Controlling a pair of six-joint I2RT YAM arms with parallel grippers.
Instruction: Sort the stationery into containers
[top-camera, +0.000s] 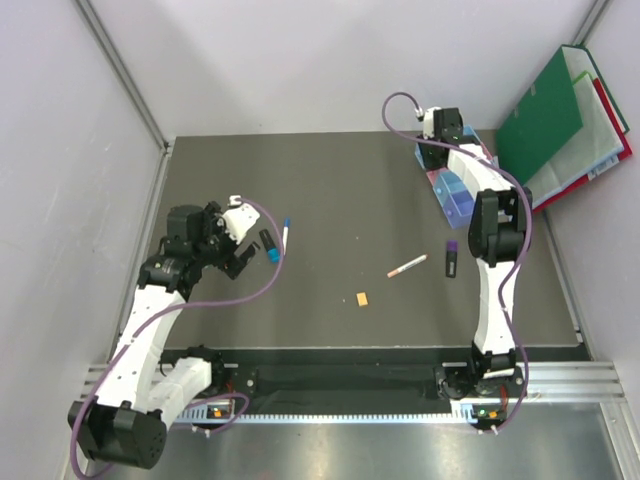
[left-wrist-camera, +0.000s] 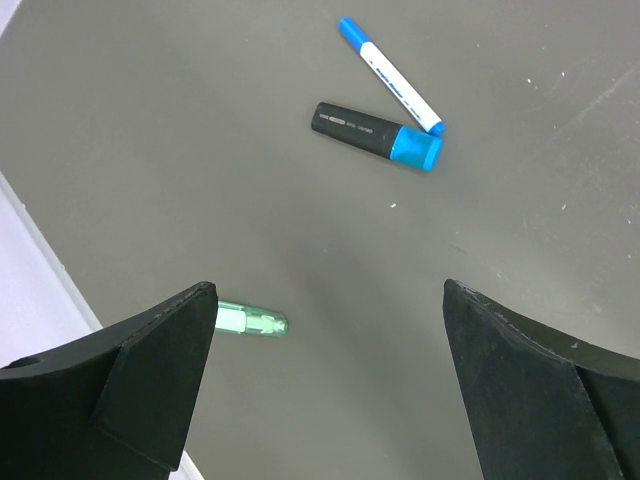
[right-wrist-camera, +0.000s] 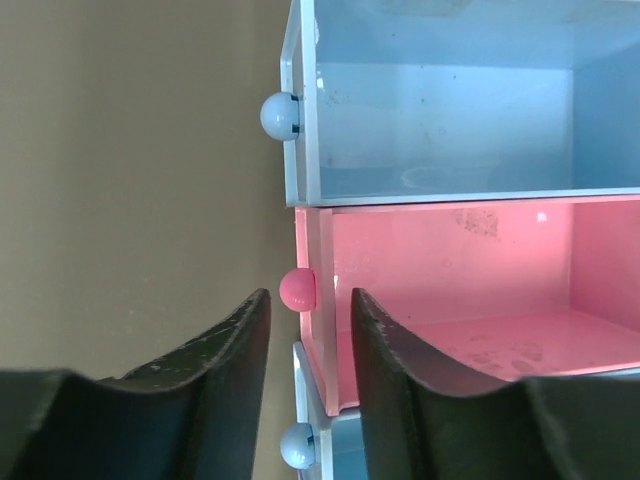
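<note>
In the right wrist view my right gripper is part open, one finger on either side of the front wall and round knob of a pink drawer (right-wrist-camera: 450, 260); gaps show beside both fingers. That drawer looks empty inside. Over on the left, my left gripper stands open above the table, nothing between its fingers. Beyond it lie a black highlighter with a blue cap (left-wrist-camera: 360, 130) and a blue-and-white marker (left-wrist-camera: 395, 82), close together. A green-ended item (left-wrist-camera: 255, 320) is partly hidden by the left finger.
Blue drawers (right-wrist-camera: 440, 130) flank the pink one. An orange-and-white marker (top-camera: 407, 266), a purple-capped black highlighter (top-camera: 451, 260) and a small orange square (top-camera: 362, 299) lie apart on the table. Large green and red folders (top-camera: 545, 115) lean at the back right. The table's back middle is clear.
</note>
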